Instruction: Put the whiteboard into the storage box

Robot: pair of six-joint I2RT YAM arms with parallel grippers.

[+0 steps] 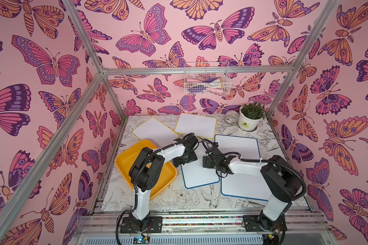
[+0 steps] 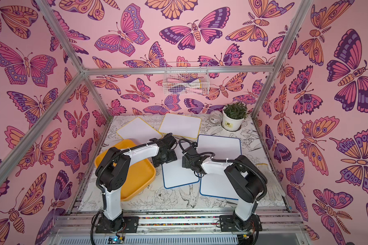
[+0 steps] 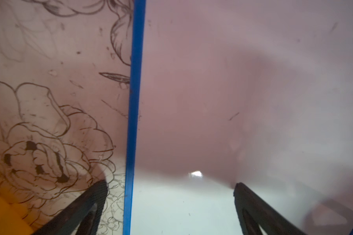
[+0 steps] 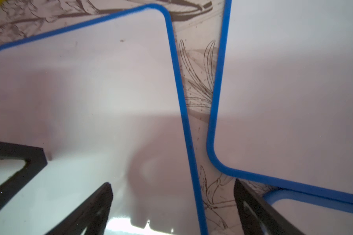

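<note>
A blue-edged whiteboard point(image 1: 200, 178) lies flat in the middle of the table, partly hidden by both arms. Over its left side my left gripper is open, its fingers point(image 3: 84, 209) on either side of the blue left edge, with the board not gripped. My right gripper stands open above the right side, and the blue right edge runs between its fingers. The yellow-orange storage box point(image 1: 166, 179) sits to the left, partly under the left arm; the part of its inside that shows looks empty.
More blue-edged whiteboards point(image 1: 243, 185) lie close on the right, under the right arm. Two yellow-edged whiteboards point(image 1: 155, 129) rest at the back. A potted plant point(image 1: 250, 116) and a clear jar point(image 1: 231, 117) stand back right. Bare tabletop point(image 1: 188, 199) shows in front.
</note>
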